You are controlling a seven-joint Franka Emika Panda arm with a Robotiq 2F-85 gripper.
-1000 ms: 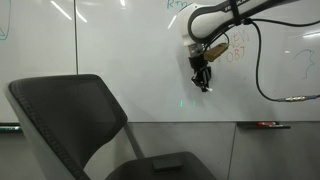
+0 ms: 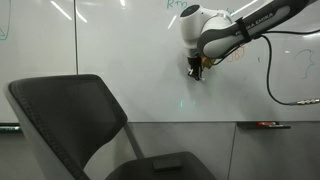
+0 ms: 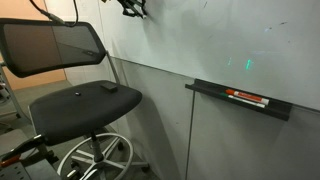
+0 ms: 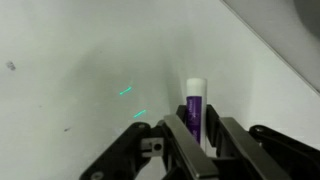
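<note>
My gripper [image 2: 196,72] is near the whiteboard [image 2: 150,75], high above the chair. In the wrist view, a white and purple marker [image 4: 194,103] stands out from between the dark fingers, and the gripper is shut on it. The marker's tip points toward the board; whether it touches cannot be told. Two short green strokes [image 4: 126,91] show on the board left of the marker. Only a small part of the gripper [image 3: 133,8] appears at the top edge of the second exterior view.
A black office chair [image 3: 85,105] stands in front of the board. On the board's lower edge, a dark tray [image 3: 213,90] holds red and white markers [image 3: 247,97]. A black cable [image 2: 269,80] hangs from the arm. Clear board lies left of the gripper.
The gripper has shifted slightly left and up across the board. The forearm has swung, covering part of the red writing. The chair and tray stay put.
</note>
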